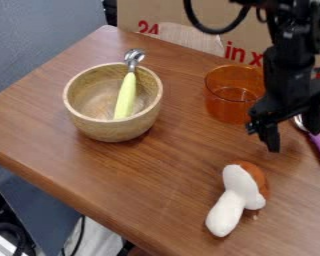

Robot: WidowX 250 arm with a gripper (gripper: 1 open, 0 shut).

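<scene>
A black gripper hangs at the right over the wooden table, low beside an orange plastic cup, with its fingers apart and nothing seen between them. A fork with a purple handle lies at the right edge, partly behind the gripper. A toy mushroom with a white stem and orange-brown cap lies toward the front. A wooden bowl on the left holds a yellow-handled utensil with a metal head.
A cardboard box stands behind the table. The table's left edge drops to a grey surface and some cables. The middle front of the table is clear.
</scene>
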